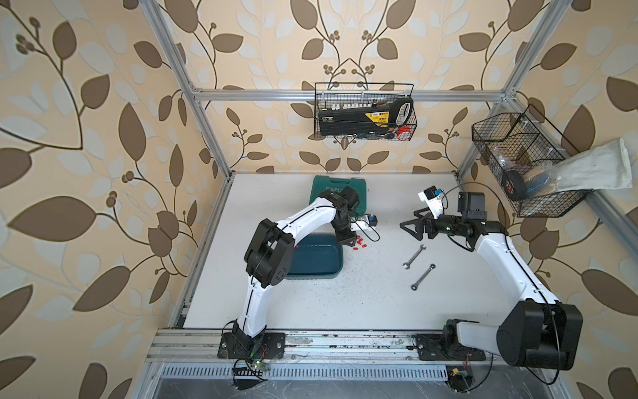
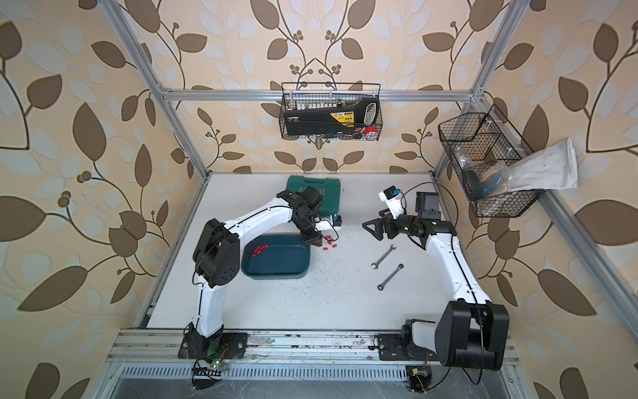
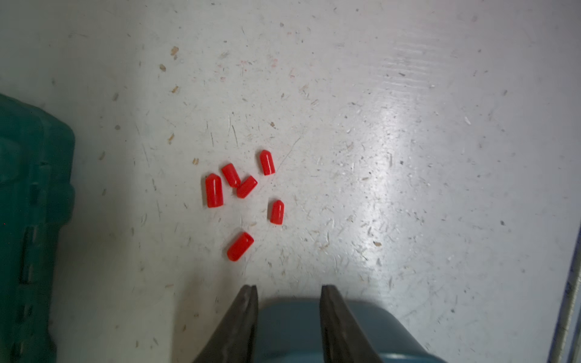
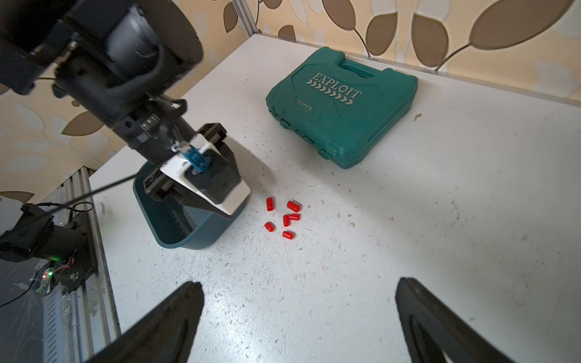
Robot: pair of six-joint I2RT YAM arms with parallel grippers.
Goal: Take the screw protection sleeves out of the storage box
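Observation:
Several small red screw protection sleeves (image 3: 240, 246) lie scattered on the bare table, right of the dark teal storage box (image 2: 275, 276). A further cluster of red sleeves (image 2: 259, 250) rests inside the box, toward its back left. My left gripper is above the box's right edge, beside the loose sleeves. Its fingers (image 3: 242, 320) stand a little apart with nothing between them. Off to the right, above the table and away from the box, my right gripper is wide open and empty.
Behind the box lies a closed green tool case (image 4: 342, 109), near the left arm. Two wrenches (image 1: 413, 256) are on the table in front of the right gripper. Free table surface extends in front of the box and between the arms.

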